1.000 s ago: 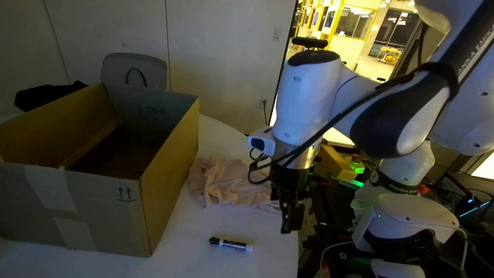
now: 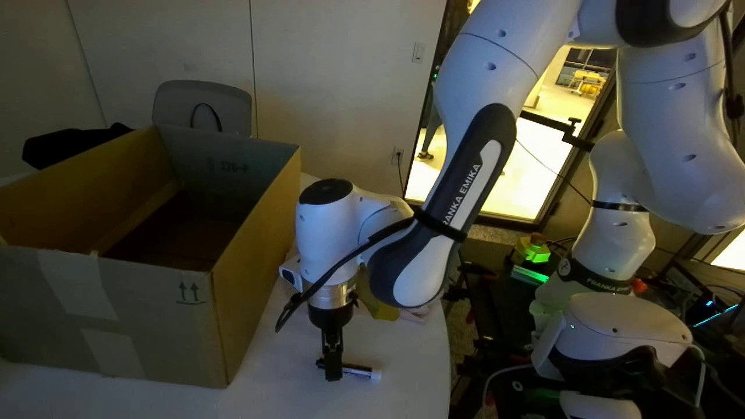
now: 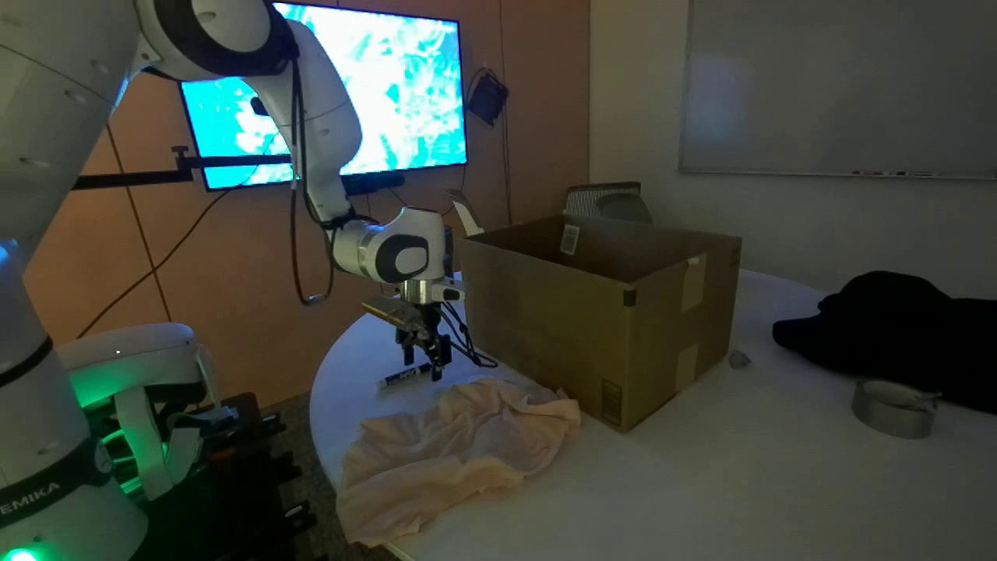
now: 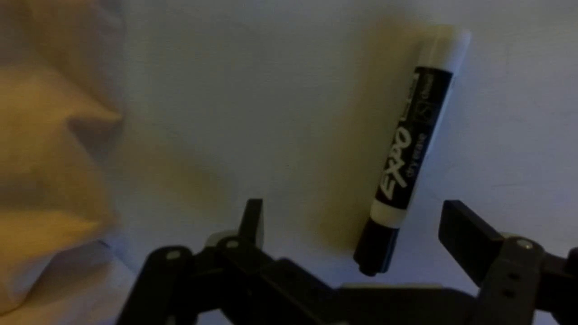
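An Expo dry-erase marker (image 4: 412, 138), black-labelled with a white end and a black cap, lies on the white table. In the wrist view my gripper is open, its two fingers wide apart and the capped end between them, touching neither finger there. From exterior view 1 the gripper (image 2: 333, 373) points straight down and hides part of the marker (image 2: 361, 371). In exterior view 2 the gripper (image 3: 422, 363) stands low at the capped end of the marker (image 3: 403, 375).
A large open cardboard box (image 3: 551, 327) stands close beside the arm. A crumpled pink cloth (image 3: 458, 458) lies near the marker. Farther off are a tape roll (image 3: 894, 408) and a dark garment (image 3: 897, 327). Bare table (image 2: 398, 401) lies in front of the marker.
My arm has swung left and down from the table's right edge to the marker. The marker and the box have not visibly moved; the arm now covers most of the cloth.
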